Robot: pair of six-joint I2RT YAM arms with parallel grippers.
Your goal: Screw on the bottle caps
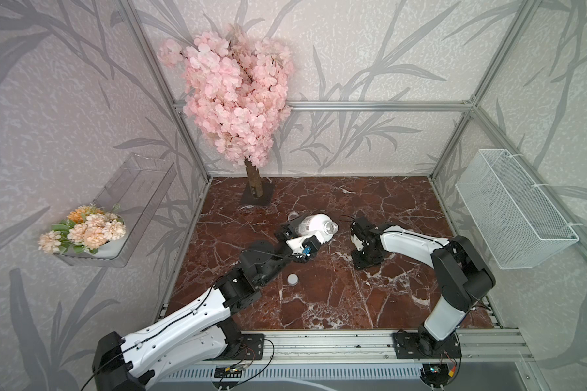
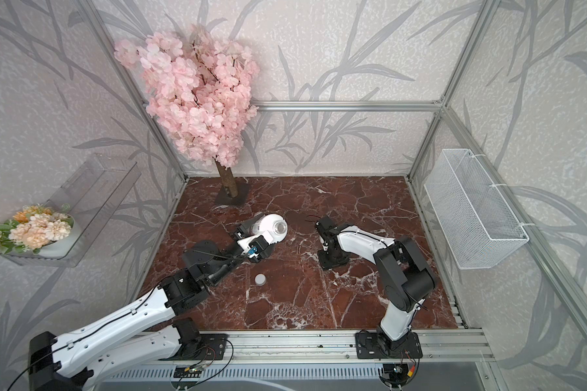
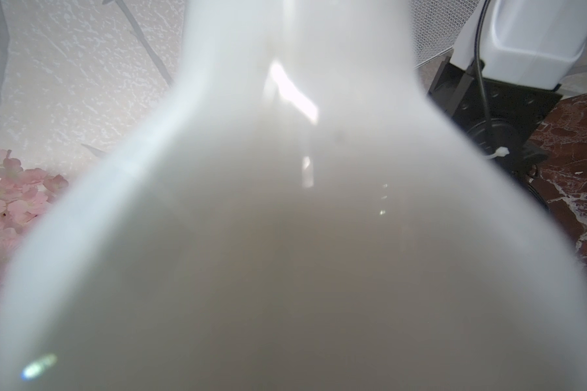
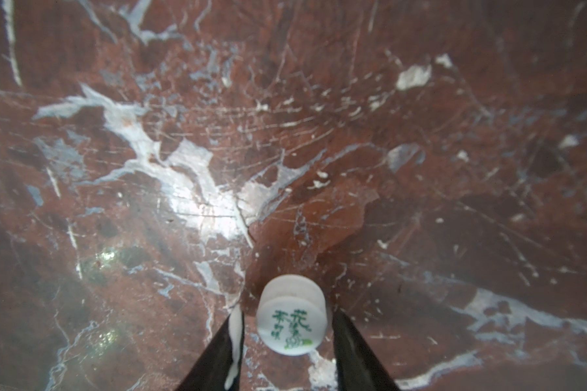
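Note:
A white bottle [image 1: 313, 224] is held tilted above the table, its uncapped mouth facing right; my left gripper [image 1: 301, 239] is shut on it. In the left wrist view the blurred bottle [image 3: 300, 228] fills most of the picture and hides the fingers. My right gripper is part open, low over the table right of the bottle. A white cap [image 4: 291, 322] with green characters sits between its fingers, with narrow gaps showing on both sides. From above, the right gripper's body hides that cap. Another round white cap [image 1: 292, 279] lies on the table nearer the front.
A pink blossom tree [image 1: 257, 185] stands at the back left. On the left wall hangs a clear shelf with a flower pot [image 1: 111, 246]; on the right wall, a white mesh basket [image 1: 518, 215]. The marble table [image 1: 332, 299] is largely clear in front.

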